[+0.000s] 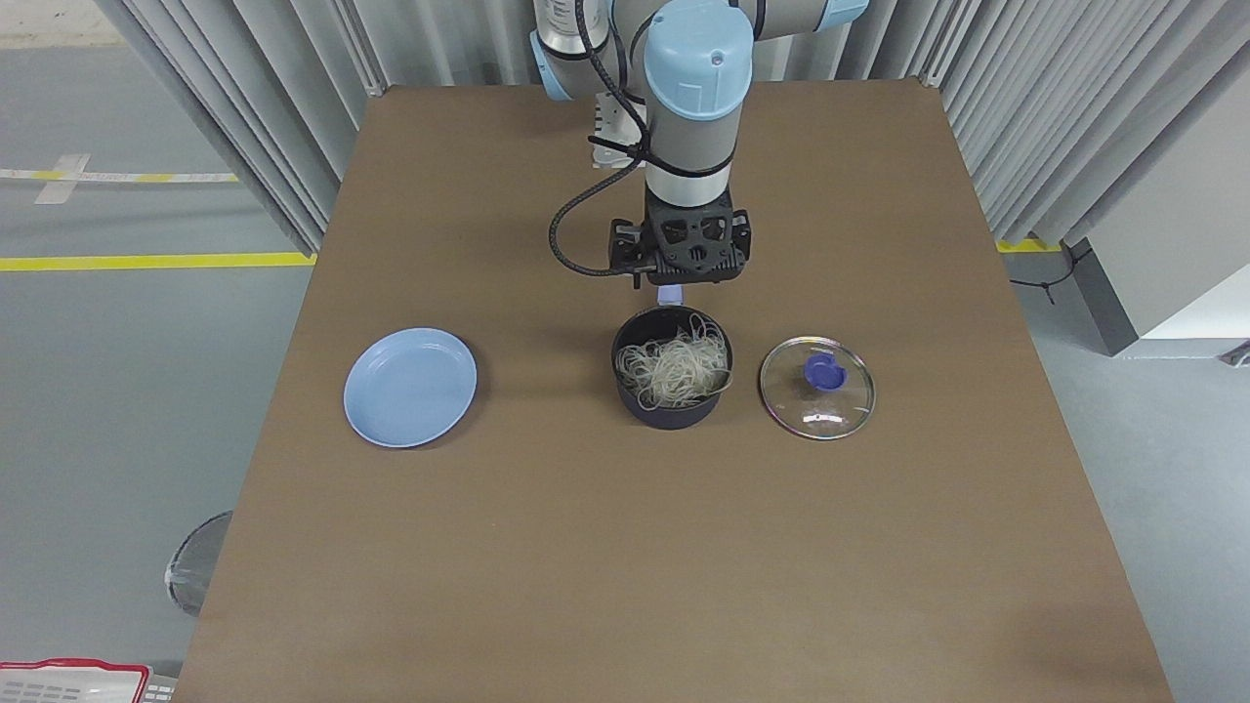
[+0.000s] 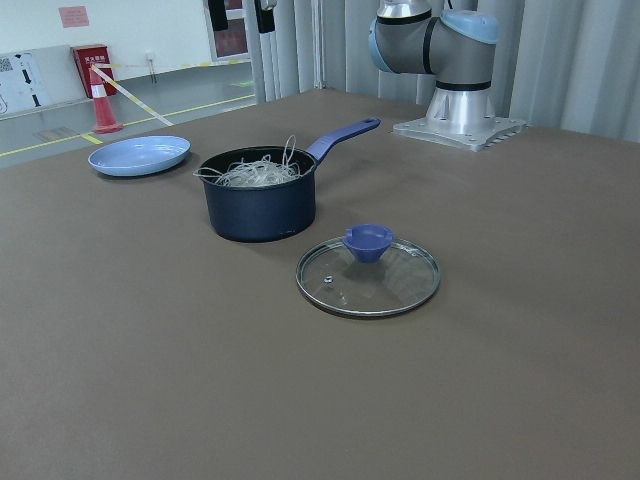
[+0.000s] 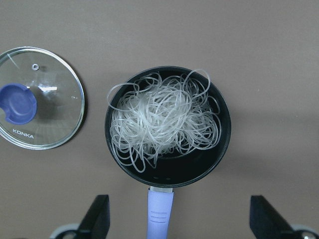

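Observation:
A dark saucepan holds a tangle of white noodle-like strands, some looping over the rim; its purple handle points toward the robot base. Beside it lies a glass lid with a blue knob. A light blue plate sits on the other side of the pan. The gripper hangs above the handle side of the pan, fingers wide open with nothing between them; in the camera left view only its fingertips show at the top.
The brown table is clear in front of the three items and to either side. The robot base stands at the back edge, with a curtain behind it.

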